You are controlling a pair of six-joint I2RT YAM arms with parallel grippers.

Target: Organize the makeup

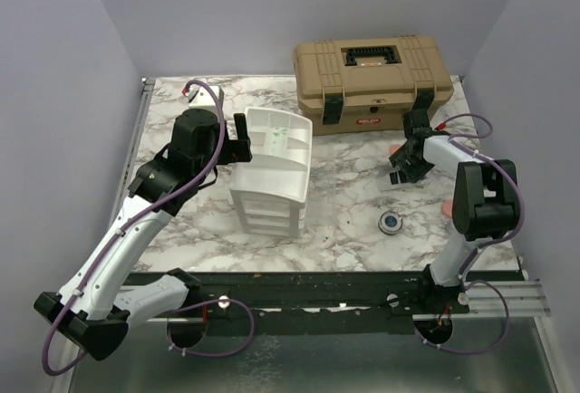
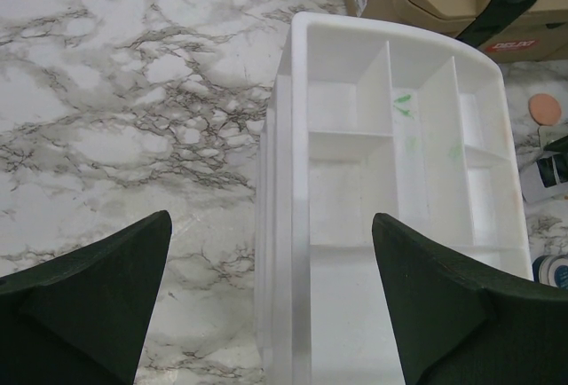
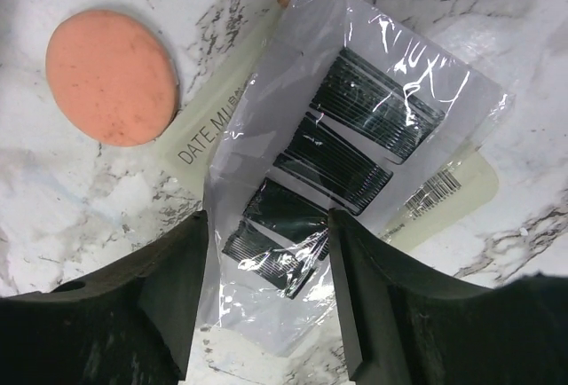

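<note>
A white multi-compartment organizer point(image 1: 272, 176) stands in the middle left, its empty compartments point(image 2: 351, 181) seen in the left wrist view. My left gripper point(image 1: 237, 139) is open beside its upper left side. At the right, a clear plastic packet with black strips point(image 3: 373, 128) lies over a pale printed card point(image 3: 453, 216) on the marble. My right gripper is low over the packet's lower part, fingers apart, at either side of it; whether they press on it I cannot tell. A round peach puff point(image 3: 111, 79) lies beside the packet.
A closed tan case point(image 1: 372, 94) sits along the back right. A round jar point(image 1: 390, 222) lies nearer the front, with a pink item point(image 1: 447, 208) at the right edge. The marble between organizer and packet is clear.
</note>
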